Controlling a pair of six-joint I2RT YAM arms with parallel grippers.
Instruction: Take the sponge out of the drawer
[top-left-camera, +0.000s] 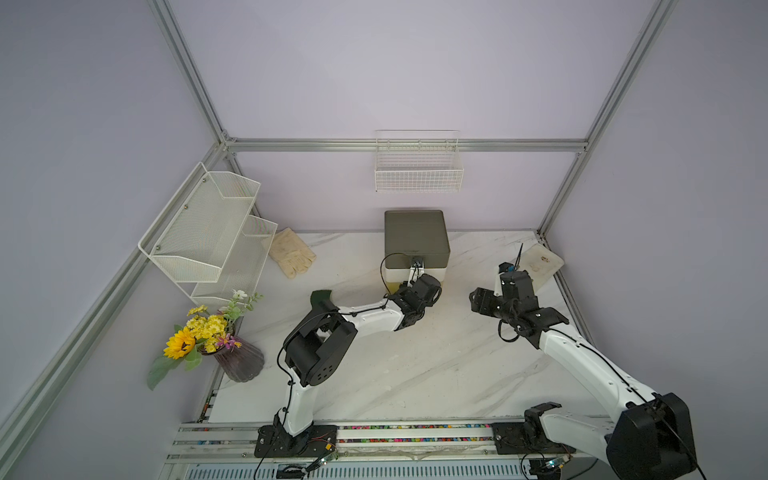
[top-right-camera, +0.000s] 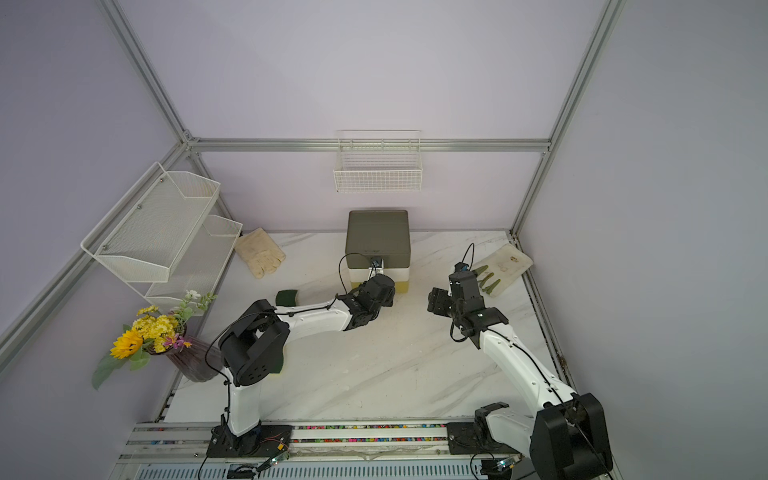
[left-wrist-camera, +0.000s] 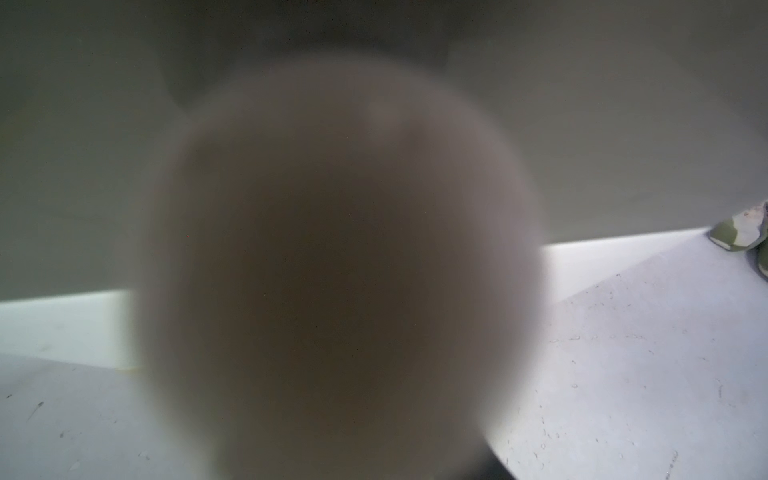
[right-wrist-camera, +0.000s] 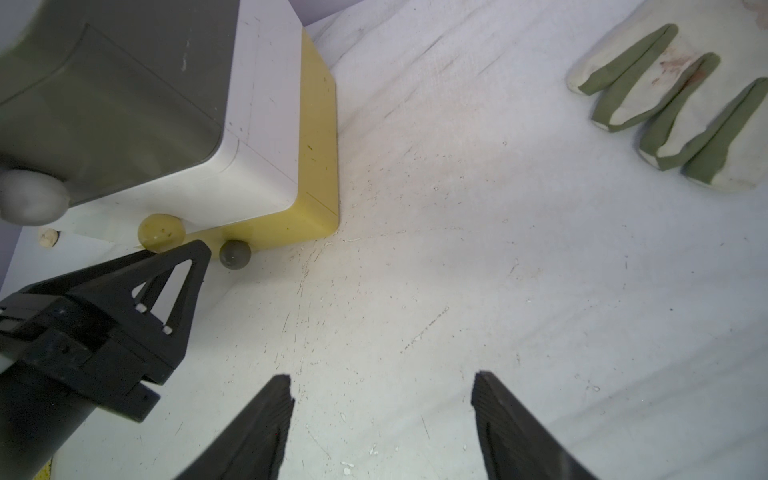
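Observation:
A small three-tier drawer cabinet (top-left-camera: 416, 232) with grey, white and yellow layers and round knobs stands at the back centre. My left gripper is at its front, beside the lower knobs (right-wrist-camera: 235, 254); in its own wrist view a blurred knob (left-wrist-camera: 336, 264) fills the middle, close to the lens. Its fingers appear open, though partly hidden. My right gripper stands open over bare table to the right, nothing between its fingers. No sponge is visible inside the cabinet.
Gloves lie back left (top-left-camera: 292, 254) and right (right-wrist-camera: 672, 104). A wire shelf (top-left-camera: 208, 224) and flower vase (top-left-camera: 238, 360) are at the left. A green item (top-right-camera: 286, 297) lies behind my left arm. The centre-right table is clear.

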